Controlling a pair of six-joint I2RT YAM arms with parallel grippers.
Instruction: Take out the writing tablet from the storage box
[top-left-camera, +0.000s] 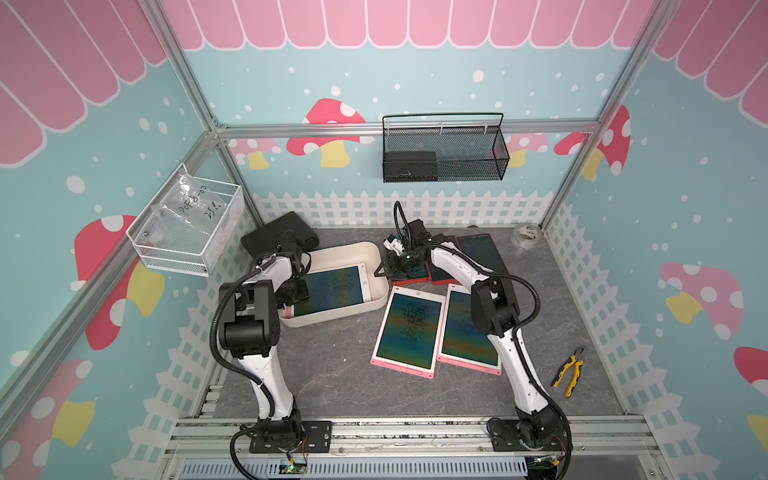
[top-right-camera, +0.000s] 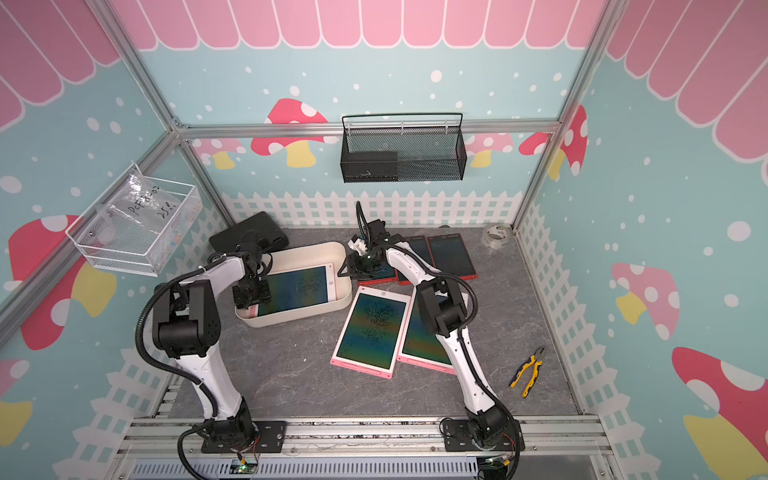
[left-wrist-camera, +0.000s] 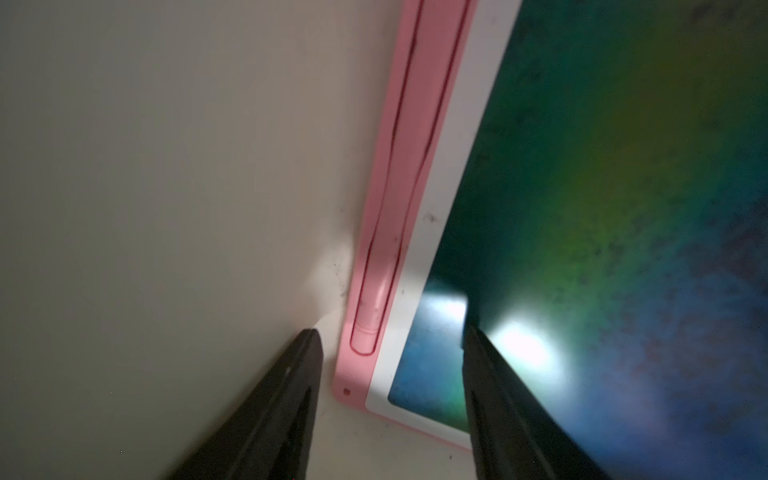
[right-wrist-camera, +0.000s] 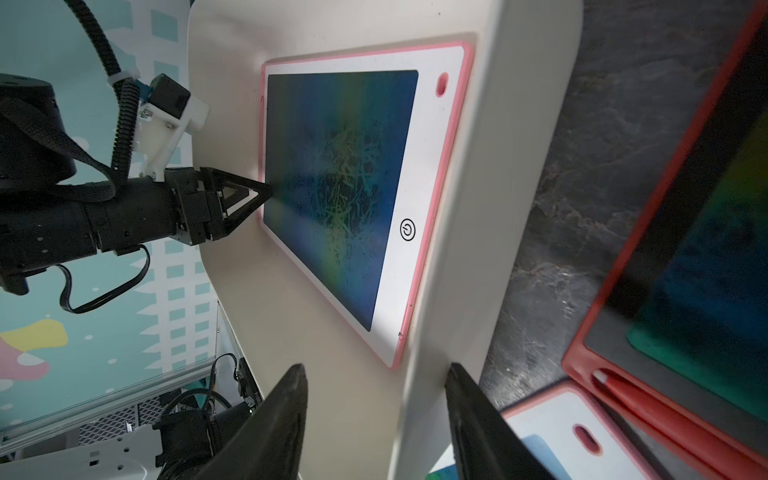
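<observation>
One pink-edged writing tablet (top-left-camera: 332, 289) with a dark screen lies flat inside the cream storage box (top-left-camera: 336, 318). In the left wrist view my left gripper is part open over the tablet's pink stylus end, one finger on each side of a corner; whether it touches cannot be seen. At the box's right wall is my right gripper, also part open. Its fingers stand either side of the box wall (right-wrist-camera: 432, 352), and nothing looks clamped between them. The tablet's power-button edge (right-wrist-camera: 408, 229) lies close to that wall.
Two pink tablets lie on the grey table right of the box (top-left-camera: 409, 329). Red-edged tablets (top-left-camera: 482, 254) lie behind them. Pliers (top-left-camera: 569, 373) and a tape roll (top-left-camera: 525, 235) are at the right. A black case (top-left-camera: 276, 233) sits behind the box.
</observation>
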